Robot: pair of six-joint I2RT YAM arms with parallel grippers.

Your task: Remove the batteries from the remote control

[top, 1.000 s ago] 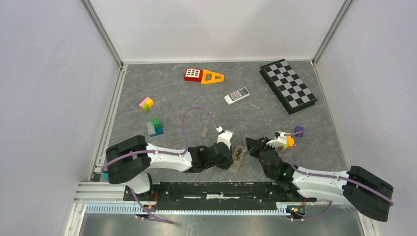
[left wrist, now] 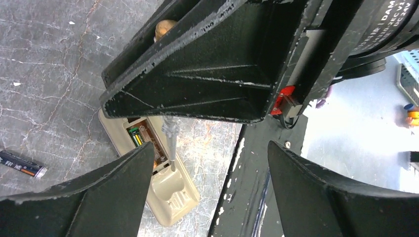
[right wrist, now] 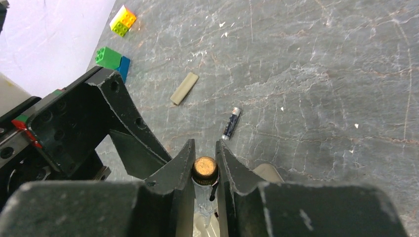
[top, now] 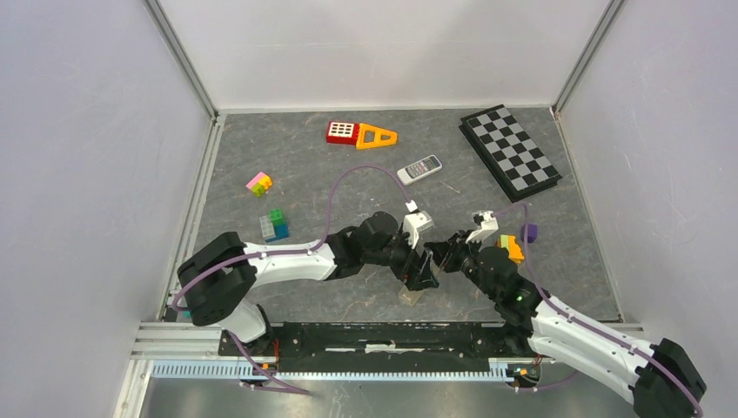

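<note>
The beige remote control (left wrist: 180,190) lies back up with its battery compartment uncovered. One battery (left wrist: 136,137) with a green and black label sits in that compartment; a loose dark battery (left wrist: 22,164) rests on the table beside it. My right gripper is shut on a clear rod-like tool (left wrist: 171,140) with a brass-coloured end; in the left wrist view its thin tip reaches down over the compartment, contact unclear. My left gripper stands open near the remote, its fingers apart with nothing held. From above, both grippers hide much of the remote.
The small battery cover (right wrist: 184,89) lies apart on the table. A white remote (top: 419,169), a red and orange toy (top: 361,134), a chessboard (top: 511,151) and several toy blocks (top: 275,225) are farther off.
My left gripper has opened and shifted right, after moving slightly left. My right gripper has come left and closer over the remote, with the tool held. The cover is now hidden from above.
</note>
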